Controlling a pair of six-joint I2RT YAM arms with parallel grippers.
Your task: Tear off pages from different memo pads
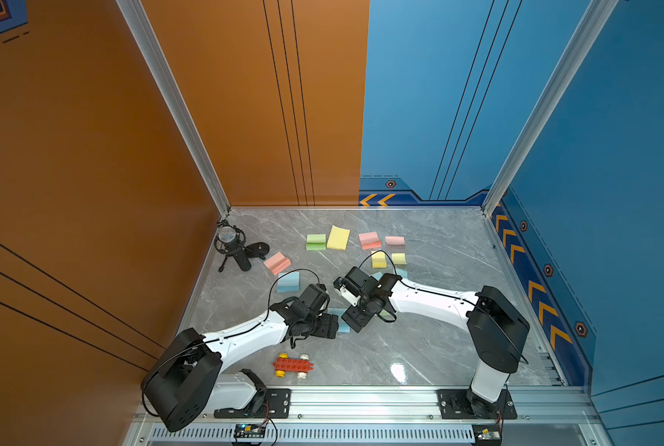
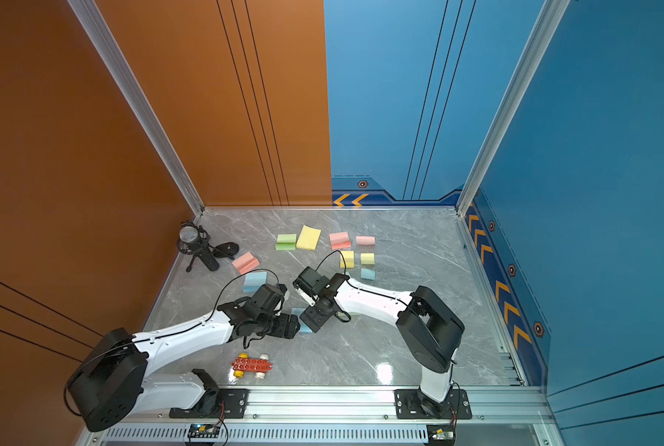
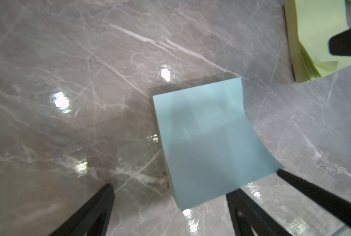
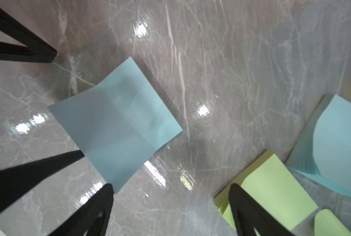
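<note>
A light blue memo pad (image 3: 206, 137) lies between my two grippers. Its near end curls up off the table in the left wrist view. My left gripper is open at that raised end; the tip of its right finger (image 3: 248, 214) is hidden behind the paper edge. Seen from the right wrist, the same blue pad (image 4: 118, 122) has one corner close to the left finger (image 4: 94, 210) of my right gripper, which is open too. Whether that finger touches the paper, I cannot tell. Nothing is clamped in either gripper.
Nearby are a yellow-green pad (image 4: 275, 192) and another blue pad (image 4: 332, 145). Pink, green and yellow pads stand farther back, with a large yellow pad (image 1: 338, 238) among them. A red toy car (image 1: 293, 365) sits at the front left; the front right is bare.
</note>
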